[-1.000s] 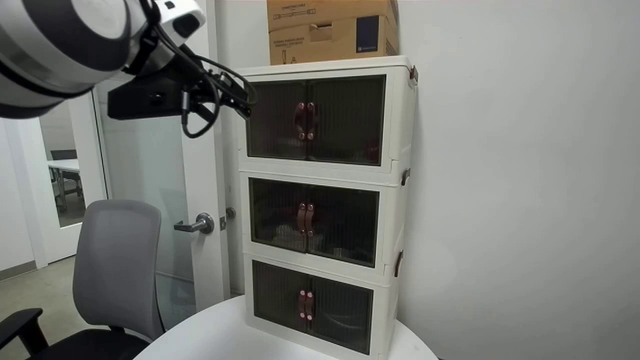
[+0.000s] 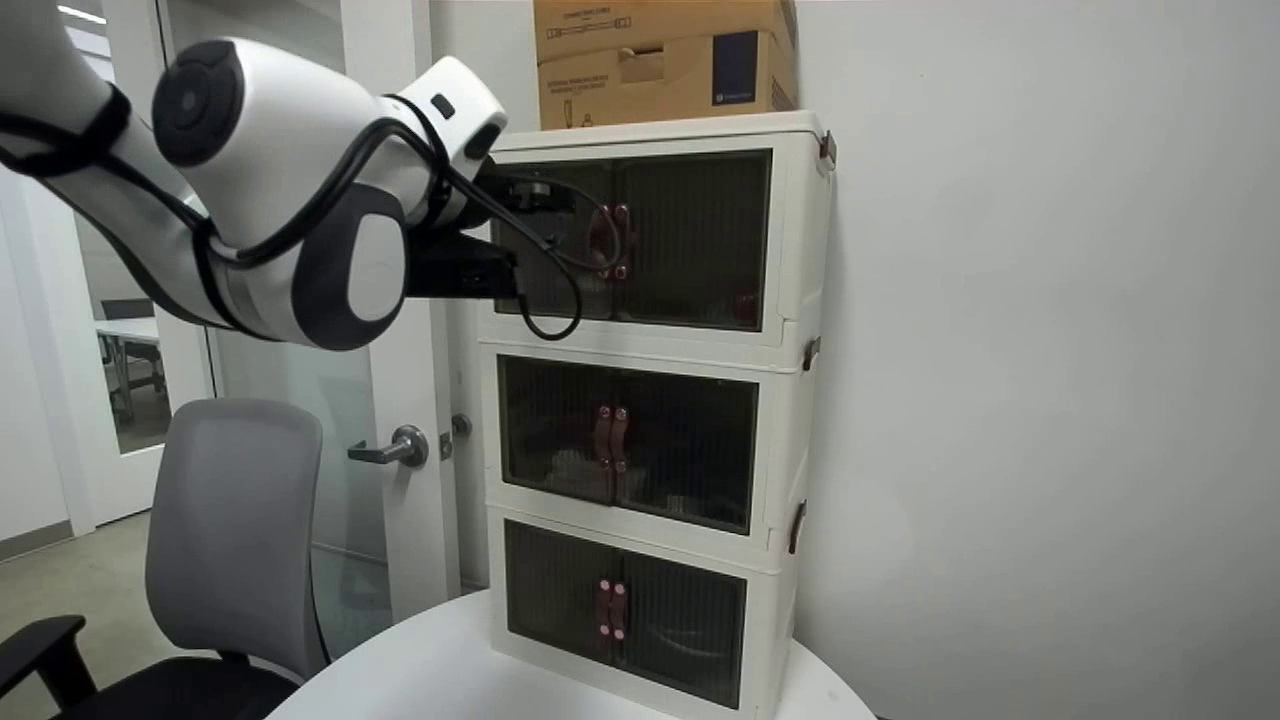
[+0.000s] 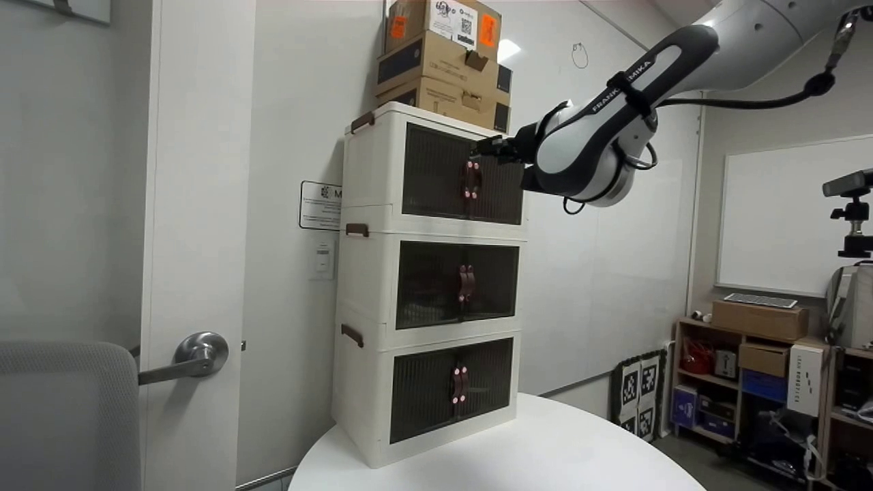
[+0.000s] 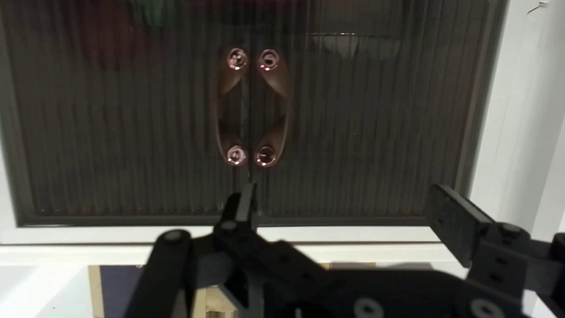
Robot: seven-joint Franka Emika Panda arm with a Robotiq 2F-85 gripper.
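A white three-tier cabinet (image 2: pixel 792 432) has paired dark ribbed doors on each tier, all closed. On the top tier, two brown strap handles (image 3: pixel 472 179) meet at the middle seam. Close in front of these top doors is my gripper (image 3: pixel 487 149), by the handles' upper end. Boxes show at the bottom of the wrist view, so it appears upside down. There, the gripper stands open with nothing between its fingers. One finger (image 4: pixel 244 204) lies near the door seam, just below the handle pair (image 4: pixel 287 108); the other finger is near the door's right edge.
Cardboard boxes (image 3: pixel 446 61) are stacked on the cabinet. It stands on a round white table (image 3: pixel 565 442). A grey chair (image 2: pixel 234 516) and a door with a lever handle (image 2: pixel 402 448) are to the left in exterior view 1.
The arm has moved right in exterior view 1, bringing the gripper in front of the top doors and partly covering the left one. The cabinet doors look unchanged.
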